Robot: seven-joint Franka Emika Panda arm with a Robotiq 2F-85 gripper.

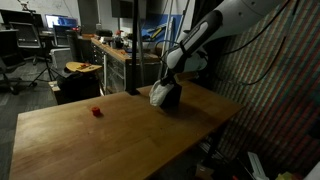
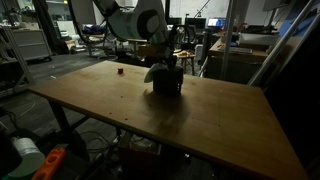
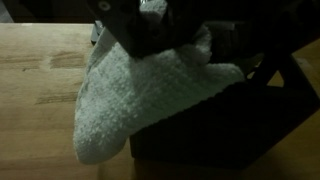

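A white textured cloth (image 3: 125,100) hangs over the edge of a black box (image 3: 220,130) in the wrist view. My gripper is dark there, shut with the upper part of the cloth bunched at its fingers; the fingertips themselves are hard to make out. In exterior view 1 the cloth (image 1: 158,95) drapes down the left side of the box (image 1: 174,98), with the arm directly above. The second exterior view shows the cloth (image 2: 154,73) at the upper left of the box (image 2: 169,83). What lies inside the box is hidden.
A small red object (image 1: 97,112) sits on the wooden table (image 1: 110,140), well apart from the box. Most of the tabletop is bare. Behind the table stands a dark vertical post (image 1: 134,50).
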